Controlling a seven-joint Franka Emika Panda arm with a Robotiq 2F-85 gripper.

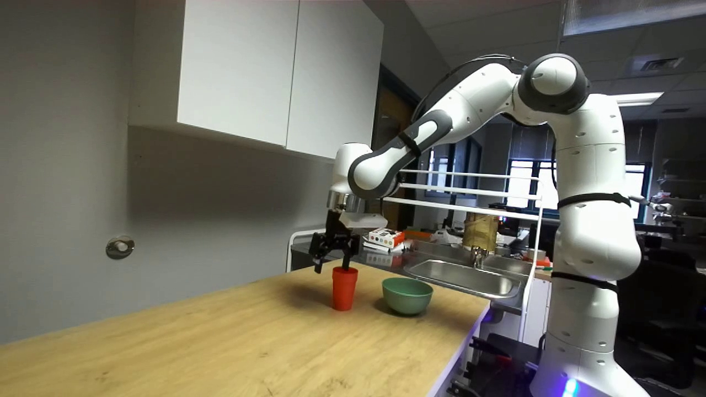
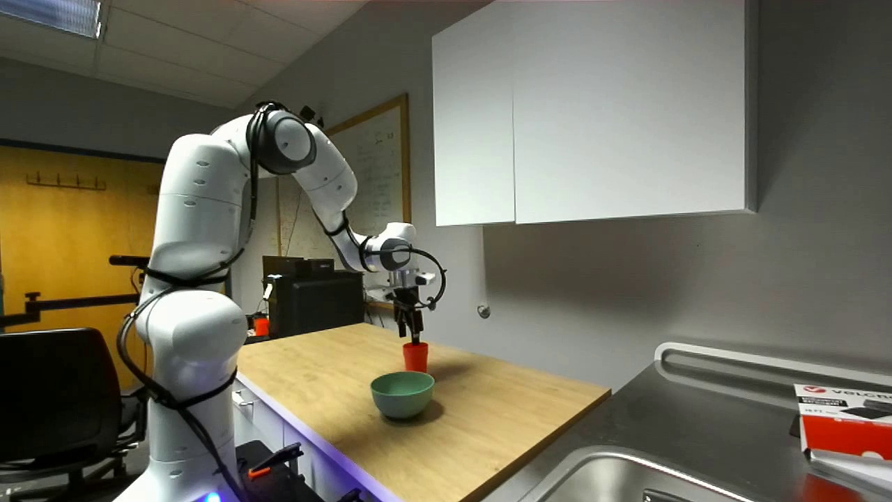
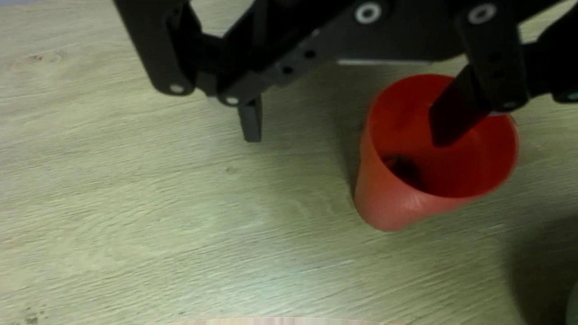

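A red cup (image 1: 344, 289) stands upright on the wooden table, close to a green bowl (image 1: 407, 295). My gripper (image 1: 331, 266) is directly above it, pointing down with its fingers open. In the wrist view, one finger overlaps the mouth of the red cup (image 3: 384, 203), while the other finger (image 3: 250, 122) is well off to the left, outside the cup. Whether the right finger touches the rim, I cannot tell. Something dark shows at the bottom of the cup, too unclear to name. In exterior view 2 the gripper (image 2: 408, 336) meets the cup's top from above.
Bare wooden table (image 1: 218, 344) stretches to the left of the cup. A wall cabinet (image 1: 245, 73) hangs over the table's back side. Past the table end lie a metal sink (image 1: 456, 278) and a white wire rack (image 1: 476, 192).
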